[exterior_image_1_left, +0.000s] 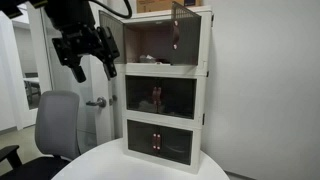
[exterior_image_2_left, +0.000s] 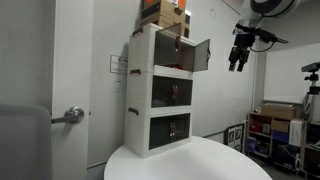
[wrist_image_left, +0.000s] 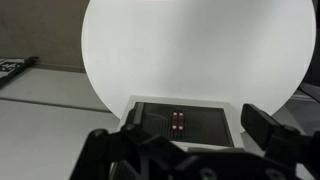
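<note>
A white three-tier cabinet (exterior_image_1_left: 122, 101) stands on a round white table (exterior_image_1_left: 100, 164). The dark mesh doors of its top tier are swung open, and a few small items (exterior_image_1_left: 150, 59) lie inside, too small to make out. Both lower tiers have their doors closed, with paired reddish-brown handles (exterior_image_1_left: 156, 97) at the middle. High to the left of the cabinet in the first exterior view hangs my gripper (exterior_image_1_left: 96, 73), open and apart from everything. From the wrist, the dark doors (wrist_image_left: 205, 124) and their handles (wrist_image_left: 178, 121) show between my spread fingers.
Boxes (exterior_image_2_left: 166, 14) sit on top of the cabinet. The front of the round tabletop (exterior_image_2_left: 205, 160) is bare. A grey office chair (exterior_image_1_left: 57, 125) and a door (exterior_image_2_left: 68, 75) stand nearby, and loaded shelves (exterior_image_2_left: 275, 130) fill the far right.
</note>
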